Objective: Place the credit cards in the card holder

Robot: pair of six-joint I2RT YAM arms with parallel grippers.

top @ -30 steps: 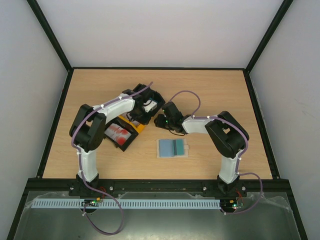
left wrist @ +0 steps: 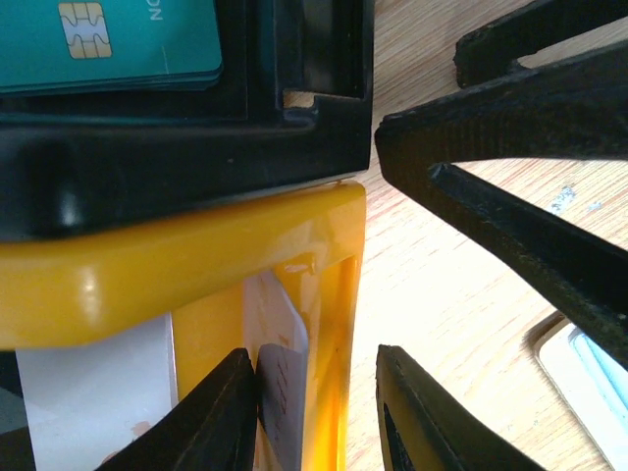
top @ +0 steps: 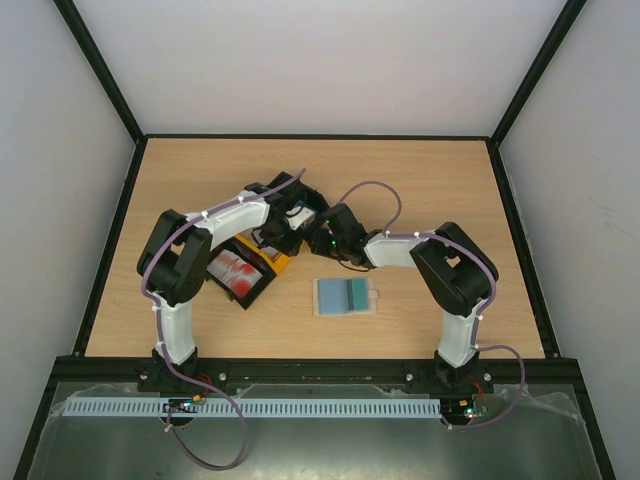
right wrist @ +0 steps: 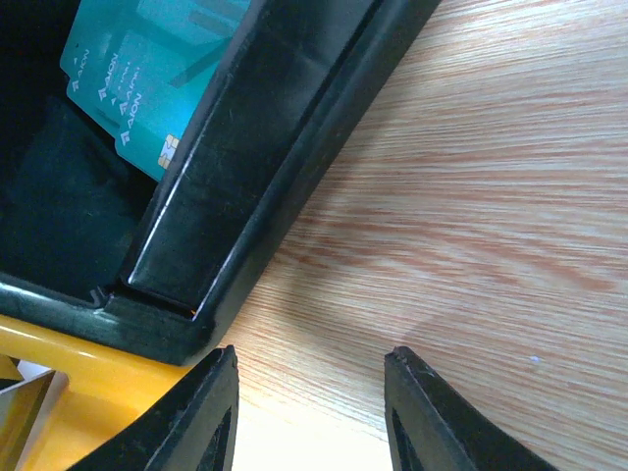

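Note:
My left gripper is part open at the end wall of the yellow tray [left wrist: 334,343]. One finger reaches inside and the other stands outside, with a greyish card [left wrist: 287,392] on edge and the wall lying between them. Teal cards [left wrist: 147,49] rest in the black tray [left wrist: 285,147] beside it. My right gripper stands open close to the black tray, only bare wood showing between its fingers. A white-edged flat object with blue and teal faces, apparently the card holder [top: 343,296], lies on the table in front.
Another black tray [top: 262,287] with red-and-white cards [top: 236,272] sits at the front left of the row. Both grippers stand near each other by the trays. The wooden table [top: 440,180] is clear at the back right.
The trays have shifted slightly towards the front right, and my left gripper has moved a little the same way. The right arm looks almost still, and the white-edged object has not moved.

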